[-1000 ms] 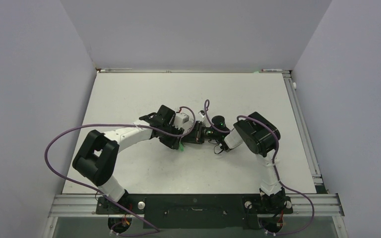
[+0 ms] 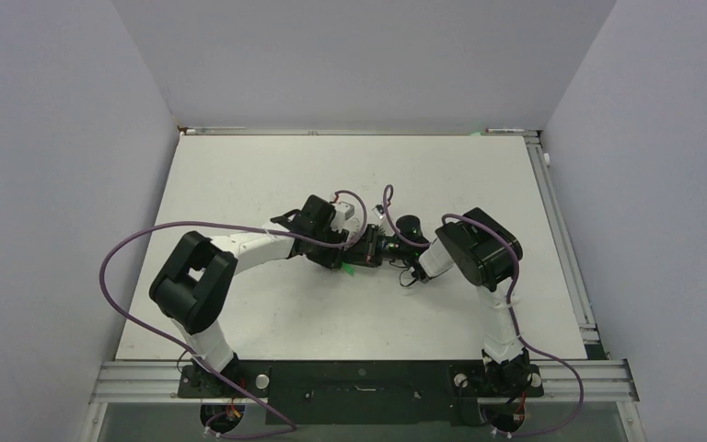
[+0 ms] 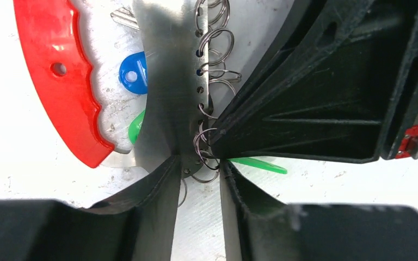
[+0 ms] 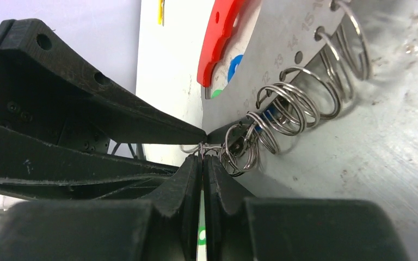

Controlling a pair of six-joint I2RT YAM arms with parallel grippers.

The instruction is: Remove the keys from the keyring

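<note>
A steel strip (image 3: 168, 65) carries several wire rings (image 4: 332, 81) along a numbered row of holes, beside a red handle (image 3: 60, 98). Blue (image 3: 133, 73) and green (image 3: 136, 128) tags and part of a silver key (image 3: 124, 19) show around it. My right gripper is shut on a small ring at the strip's end. My left gripper is part open just below that end, its fingertips near the same rings. In the top view both grippers meet at the table's middle, largely hiding the strip.
The white table (image 2: 350, 322) is clear around the two arms. Walls stand at the left, right and back. Purple cables loop over both arms.
My left arm has moved slightly to the right, towards my right gripper. My right arm has barely moved.
</note>
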